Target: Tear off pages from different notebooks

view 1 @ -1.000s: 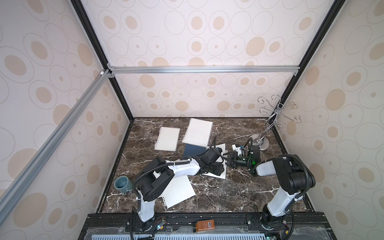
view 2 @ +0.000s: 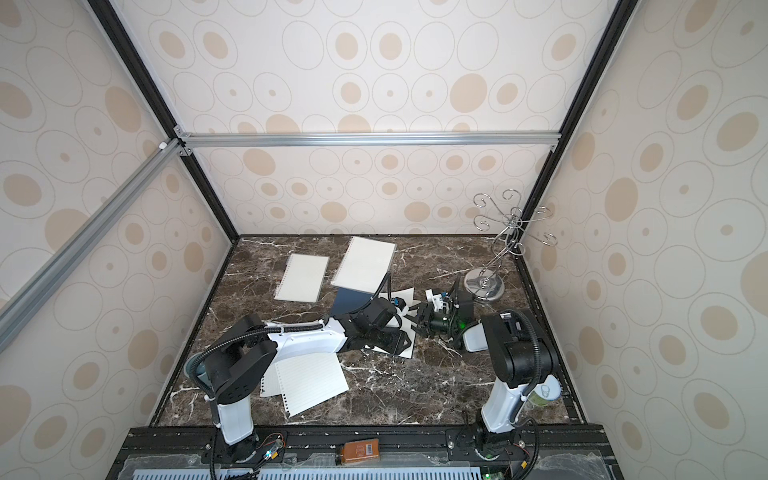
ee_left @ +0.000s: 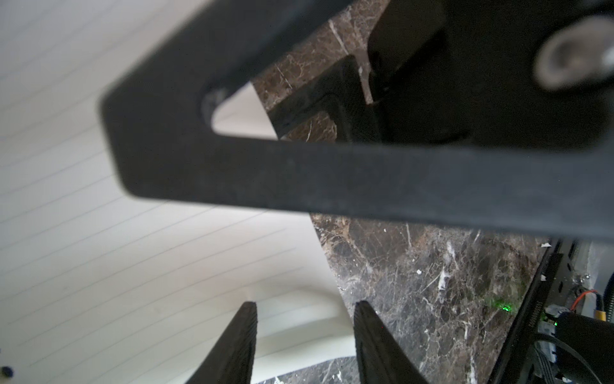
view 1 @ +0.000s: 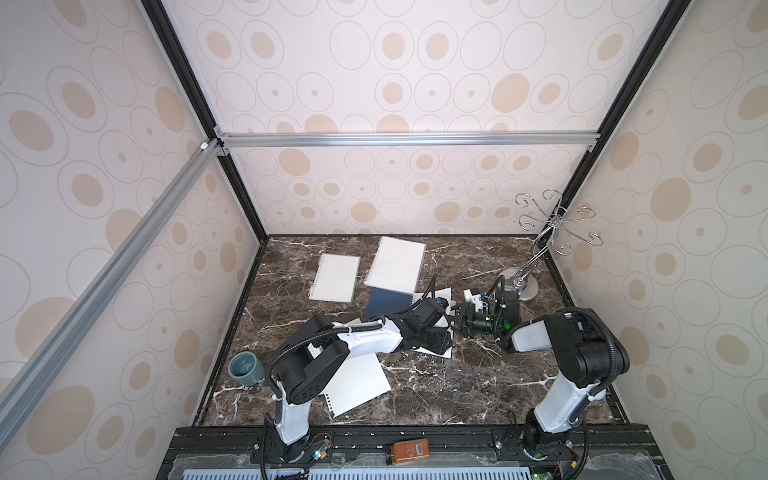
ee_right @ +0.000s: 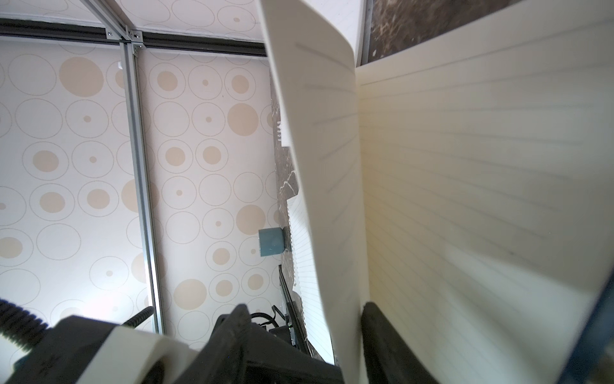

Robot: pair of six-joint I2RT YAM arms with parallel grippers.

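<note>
An open notebook with a navy cover (view 1: 387, 300) and lined pages (view 2: 408, 297) lies at the table's middle right. My left gripper is over it, open, its fingers apart near the page's curled edge. My right gripper faces it from the right, fingers apart, with a lifted, bent page (ee_right: 319, 147) standing between them, against or very near one finger; contact is unclear.
Two notebooks (view 1: 334, 277) lie at the back. Loose torn sheets (view 1: 355, 385) lie front left, near a teal mug (view 1: 245, 369). A metal stand (view 1: 520, 284) is back right. The front right table is fairly clear.
My left gripper has shifted very slightly over the notebook. The right arm looks nearly unchanged.
</note>
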